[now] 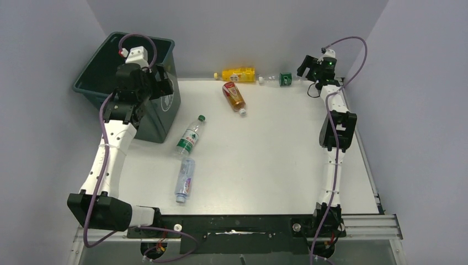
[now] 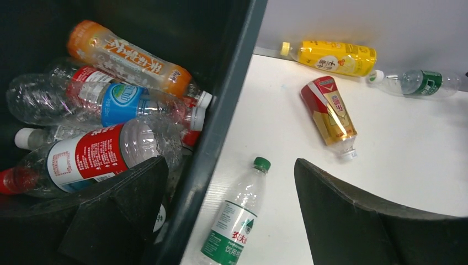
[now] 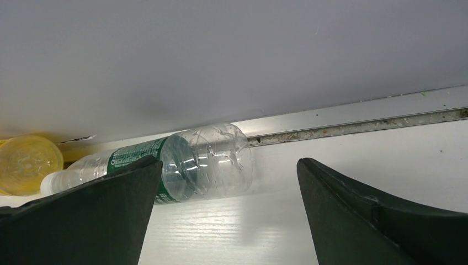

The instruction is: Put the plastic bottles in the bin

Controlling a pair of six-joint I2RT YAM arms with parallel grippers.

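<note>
My left gripper is open over the right rim of the dark green bin [image 1: 157,124], which holds several bottles [image 2: 88,160]. On the table lie a green-label water bottle [image 1: 188,138], a pale blue bottle [image 1: 185,179], an amber bottle [image 1: 234,98] and, along the back wall, a yellow bottle [image 1: 237,75] and a small clear green-label bottle [image 3: 204,163]. My right gripper hangs open at that small bottle's base end, in the back right, with nothing held.
The white table [image 1: 276,160] is clear in the middle and front right. Walls bound the back and both sides.
</note>
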